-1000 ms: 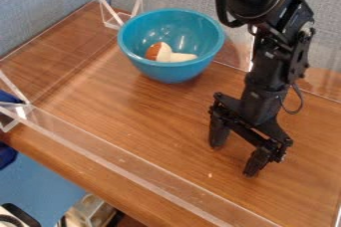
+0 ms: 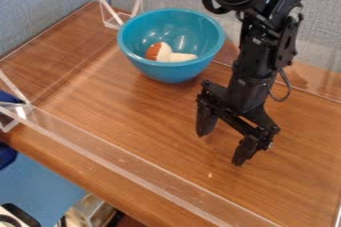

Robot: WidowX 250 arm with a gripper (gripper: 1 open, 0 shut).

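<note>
My black gripper is low over the right half of the wooden table, its fingers open, with no object visible between them. A teal bowl sits at the back left of the table, holding a white item and an orange item. The gripper is in front of the bowl and to its right, apart from it.
Clear plastic edging runs along the table. The middle and front right of the wood are free. Dark blue and pale objects lie beyond the left edge, and grey padded walls stand behind.
The gripper has shifted slightly to the left and up in the view. The bowl and its contents have not moved.
</note>
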